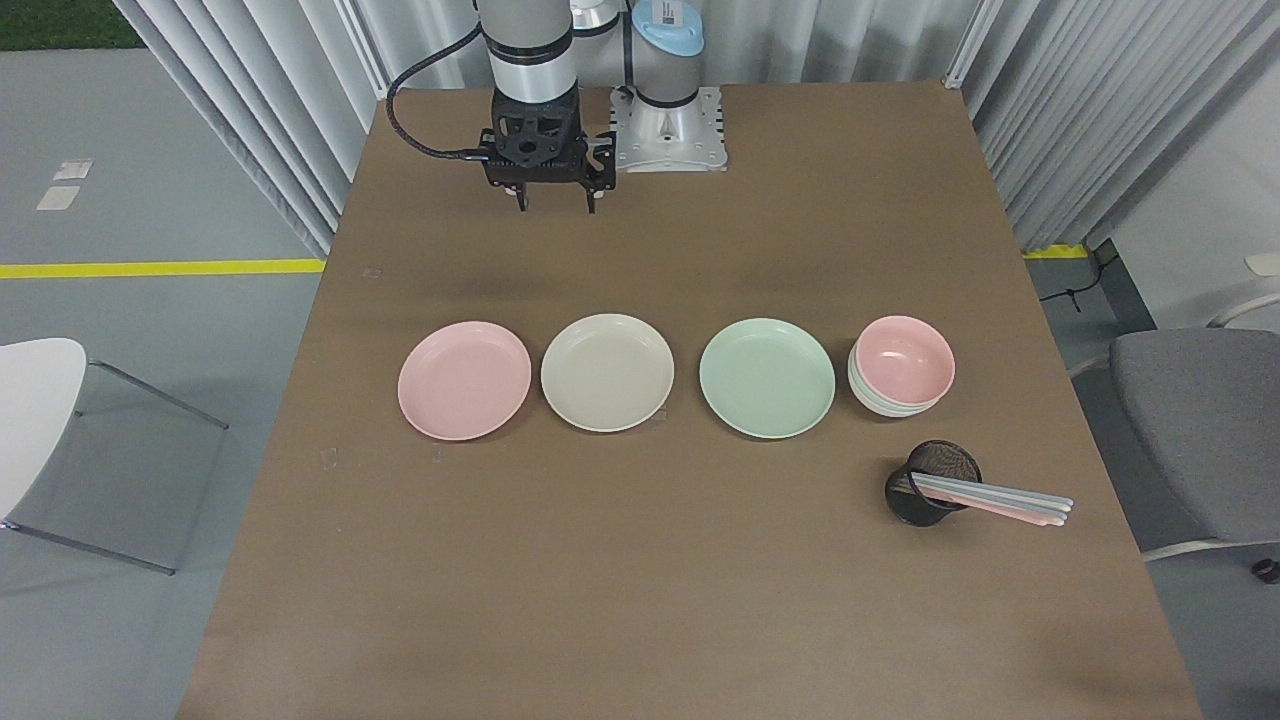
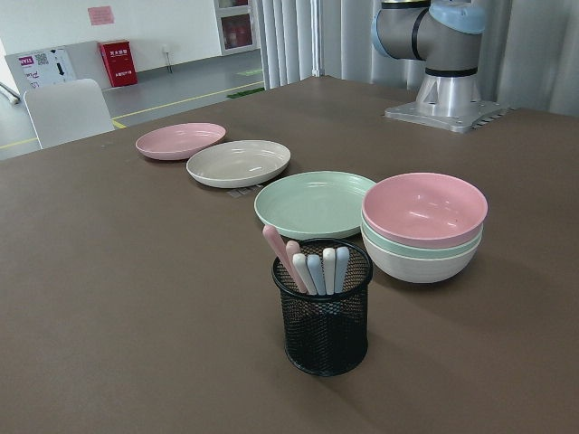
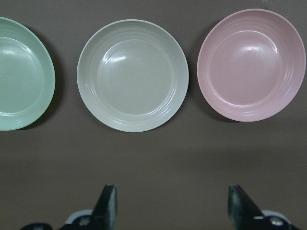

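Note:
My black gripper [image 1: 555, 202] hangs near the back of the table, above and behind a row of three plates; in the wrist view its two fingers [image 3: 103, 211] stand wide open with nothing between. The row holds a pink plate [image 1: 463, 379], a cream plate [image 1: 606, 371] and a mint plate [image 1: 767, 377]. To their right sits a stack of bowls, pink on top [image 1: 903, 358], mint and white below [image 2: 421, 268]. In front of the stack a black mesh holder [image 2: 324, 334] holds several pink, white and pale blue chopstick-like utensils [image 1: 996, 496].
The brown table [image 1: 660, 600] is bare in front of the plates and between gripper and plates. The robot's base plate [image 1: 672, 144] is at the back edge. Chairs [image 1: 1200, 420] stand off both sides.

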